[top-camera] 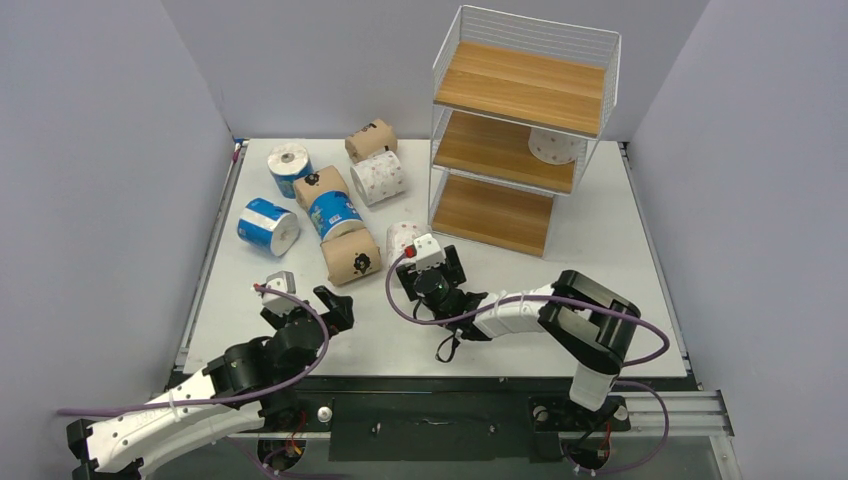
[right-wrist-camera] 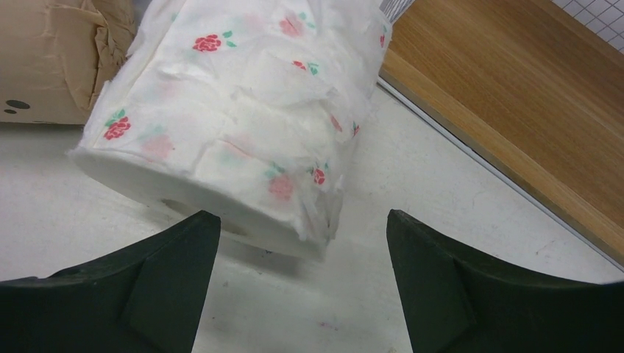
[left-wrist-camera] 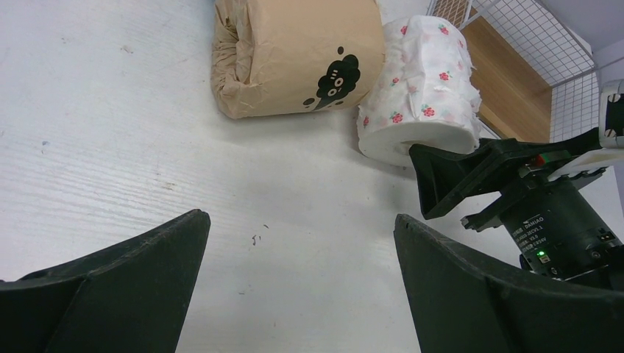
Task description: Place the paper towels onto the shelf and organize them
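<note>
A white floral paper towel roll (right-wrist-camera: 243, 110) lies on its side on the table, its near end by my right gripper. That gripper's fingers stand apart, one close to the roll's near end, with nothing clamped between them. In the left wrist view the same floral roll (left-wrist-camera: 423, 81) touches a brown-wrapped roll (left-wrist-camera: 316, 55), and a right finger overlaps its end. My left gripper is open over bare table, holding nothing. The wire shelf (top-camera: 505, 213) has wooden boards; another floral roll (top-camera: 553, 147) stands on its middle level.
Left of the shelf lie several rolls: a blue pack (top-camera: 268, 227), an upright blue roll (top-camera: 290, 168), another blue roll (top-camera: 335, 213), a far floral roll (top-camera: 379, 178) and three brown rolls (top-camera: 371, 140). The table's right side is clear.
</note>
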